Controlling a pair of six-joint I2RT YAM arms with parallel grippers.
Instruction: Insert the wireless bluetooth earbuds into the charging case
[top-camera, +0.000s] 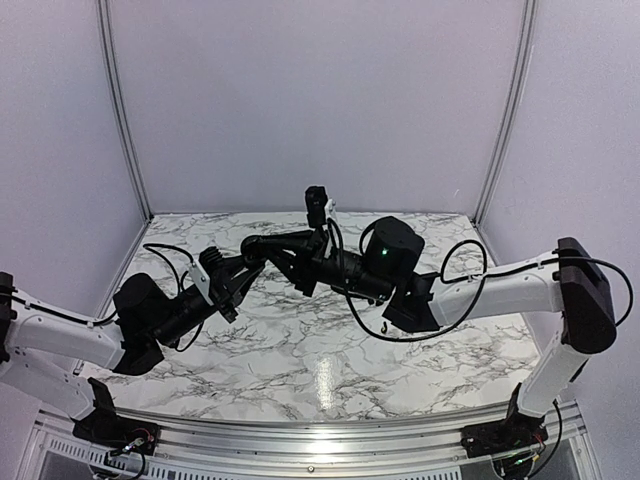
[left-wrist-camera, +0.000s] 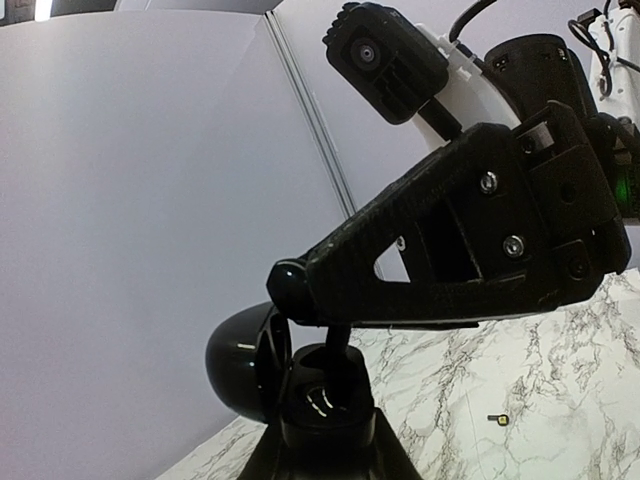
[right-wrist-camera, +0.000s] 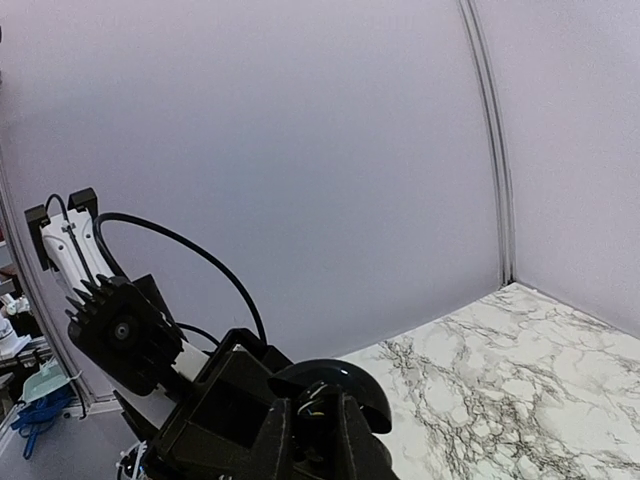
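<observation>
A black charging case with rounded, open lid (left-wrist-camera: 240, 360) and glossy interior (left-wrist-camera: 325, 395) is raised above the table, held by my left gripper (top-camera: 250, 262), shut on it from below in the left wrist view. My right gripper reaches over the case from the right, its fingertips at the opening; a dark stem below them in the left wrist view is probably what it grips, too dark to identify surely. In the right wrist view the lid (right-wrist-camera: 340, 380) shows behind the right fingers, which hide most of the case.
The marble table (top-camera: 330, 370) below is mostly clear. A small dark object with a yellowish part (left-wrist-camera: 498, 419) lies on it in the left wrist view. Pale walls (top-camera: 310, 110) with metal corner rails enclose the back and sides.
</observation>
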